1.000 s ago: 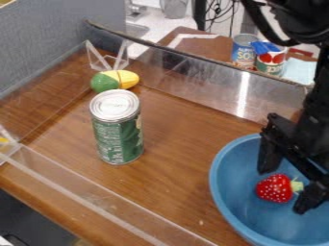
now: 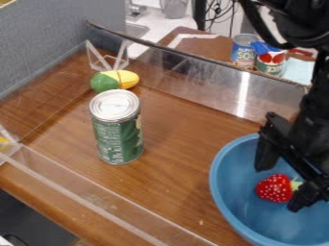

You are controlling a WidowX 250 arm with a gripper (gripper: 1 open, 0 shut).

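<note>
My black gripper (image 2: 280,173) is low inside the blue bowl (image 2: 238,218) at the right, its fingers open and spread around a red strawberry (image 2: 272,189) with a pale green top, which rests in the bowl. The rear finger is near the bowl's back wall, the front one just right of the strawberry; whether either touches it I cannot tell.
A tall green-labelled can (image 2: 117,130) stands on the wooden surface (image 2: 161,187) at left. A yellow-and-green item (image 2: 113,82) lies behind it. Clear walls edge the surface; cans (image 2: 268,61) stand beyond the back one. The middle is clear.
</note>
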